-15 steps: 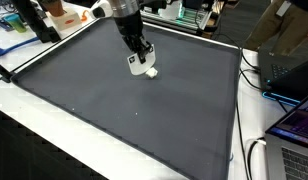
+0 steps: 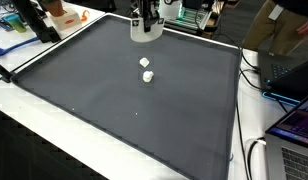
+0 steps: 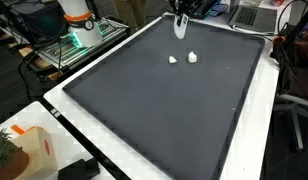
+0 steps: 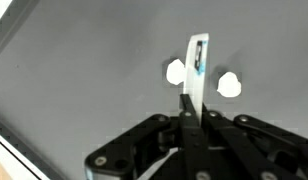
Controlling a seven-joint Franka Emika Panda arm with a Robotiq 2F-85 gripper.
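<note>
A flat white piece (image 4: 196,62) with blue and dark marks is pinched by my gripper, which is shut on it. The wrist view catches it nearly edge-on; in exterior view 1 this white piece (image 2: 146,33) shows its broader face, raised near the grey board's (image 2: 104,75) far edge. Two small white lumps lie on the board apart from each other, one lump (image 2: 144,62) farther back and the other lump (image 2: 148,76) nearer. Exterior view 2 has the held piece (image 3: 182,26) above and behind the first lump (image 3: 173,60) and second lump (image 3: 192,57).
Most of the grey board (image 3: 144,110) is bare. A laptop (image 2: 294,150) stands at the right of exterior view 1, with a cable beside it. Boxes and bottles crowd the far left. A potted cactus (image 3: 6,155) sits in exterior view 2's lower left corner.
My gripper has moved back toward the far edge in exterior view 1, carrying the white piece. The rear lump, hidden a second ago, now shows clear of it.
</note>
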